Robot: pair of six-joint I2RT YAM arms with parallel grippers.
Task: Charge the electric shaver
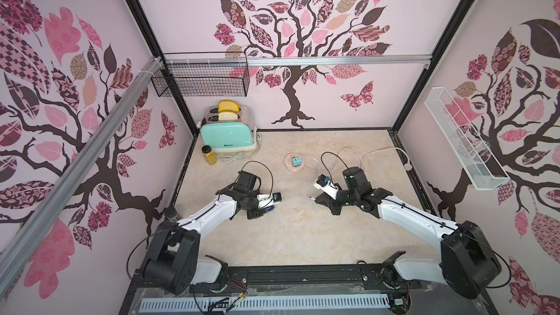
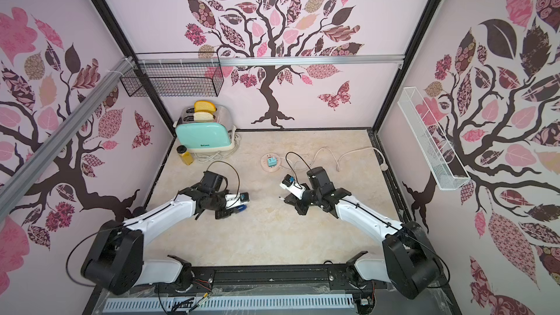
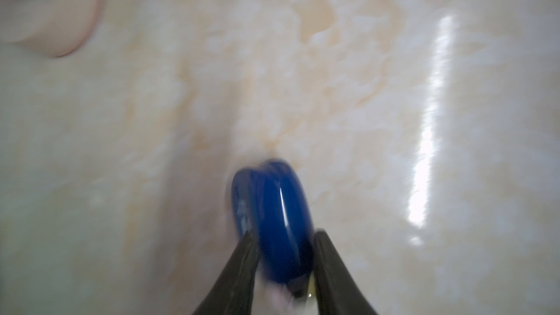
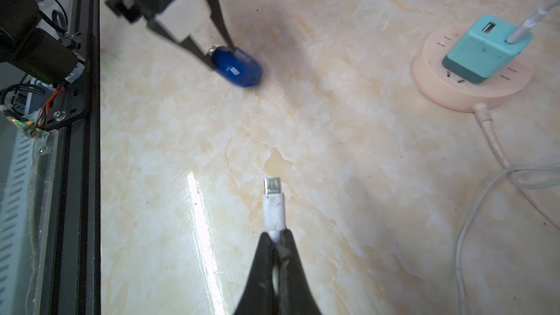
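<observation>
The blue electric shaver (image 3: 274,213) is low at the table between the fingertips of my left gripper, blurred in the left wrist view; whether the fingers are shut on it I cannot tell. My right gripper is shut on a white USB-C cable plug (image 4: 274,210), tip pointing left over the table, apart from the shaver. A turquoise charger (image 4: 478,46) sits in a round pink power strip (image 4: 437,90), with a white cable plugged into it.
A turquoise toaster (image 1: 226,136) and a yellow jar (image 1: 209,157) stand at the back left. Cables trail across the back right. The middle and front of the table are mostly clear.
</observation>
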